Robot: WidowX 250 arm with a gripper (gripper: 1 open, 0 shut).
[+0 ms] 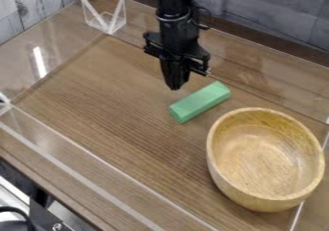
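Note:
The black robot gripper (pixel 174 67) hangs from the top centre over the wooden table, its fingers pointing down; whether it is open or shut is hard to tell at this size. Just below and right of it, a green rectangular block (pixel 199 101) lies flat on the table, apart from the fingertips. A large pale yellow round bowl (pixel 264 182) sits at the lower right, below the block.
The wooden table (pixel 90 119) is clear across its left and middle. A clear plastic object (pixel 106 15) stands at the upper left near the edge. Dark cables or parts show at the lower left corner.

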